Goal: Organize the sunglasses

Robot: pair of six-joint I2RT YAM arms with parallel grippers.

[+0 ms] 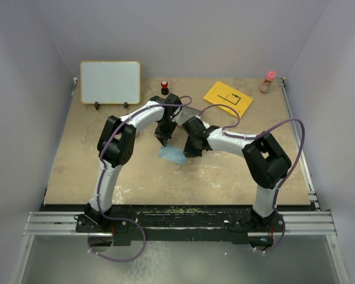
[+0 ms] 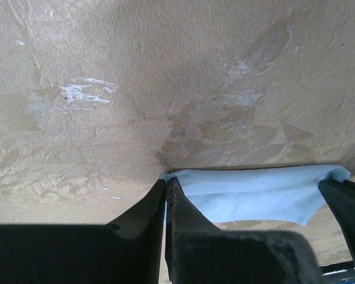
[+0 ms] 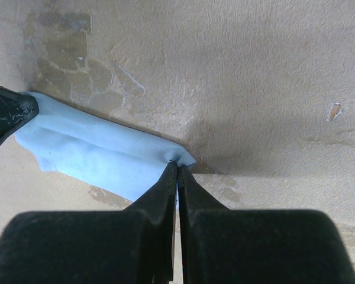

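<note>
A folded light-blue cloth (image 1: 172, 154) lies on the table between my two grippers. My left gripper is shut on one corner of it, as the left wrist view shows. At the opposite end, my right gripper is shut on another corner, where the cloth bunches at the fingertips. The upper edge of the cloth (image 2: 254, 178) runs nearly straight between the two grips. Of the sunglasses, only a bit of a round lens (image 1: 137, 132) shows behind the left arm.
Behind the grippers sits a grey tray-like case (image 1: 190, 112), partly hidden by the arms. A red-capped bottle (image 1: 164, 87), a yellow envelope (image 1: 228, 98), a whiteboard (image 1: 110, 81) and a pink-capped bottle (image 1: 267, 81) stand along the back. The front of the table is clear.
</note>
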